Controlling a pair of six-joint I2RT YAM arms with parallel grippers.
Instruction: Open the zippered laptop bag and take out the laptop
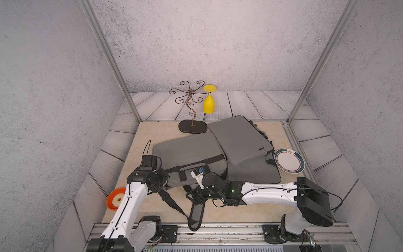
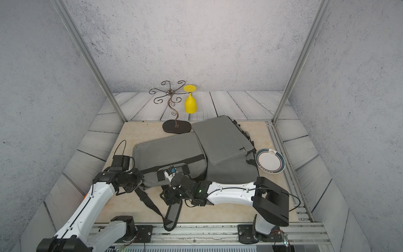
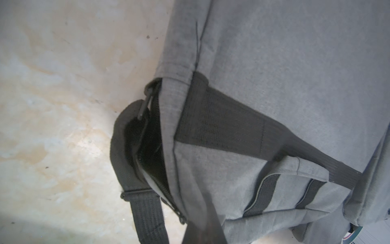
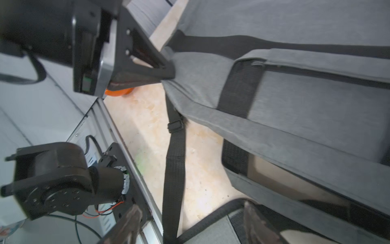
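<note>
The grey laptop bag [image 1: 189, 149] with a black band lies flat left of centre. At its near left corner, the zippered edge gapes, showing a dark opening [image 3: 153, 142] in the left wrist view. My left gripper is shut at that edge; the cloth creases toward its fingertips [image 4: 168, 71], as if pinched and raised. My right gripper stands open over the near side of the bag, beside the handle, its fingers [image 4: 260, 223] above the strap pad. No laptop shows.
More grey bag-like pieces [image 1: 241, 138] lie at the right, one overlapping another. A plate [image 1: 289, 161] stands at far right, an orange bowl [image 1: 110, 200] at left. A metal stand [image 1: 192, 126] with a yellow goblet [image 1: 209, 105] is behind. A loose strap [image 1: 174, 204] trails in front.
</note>
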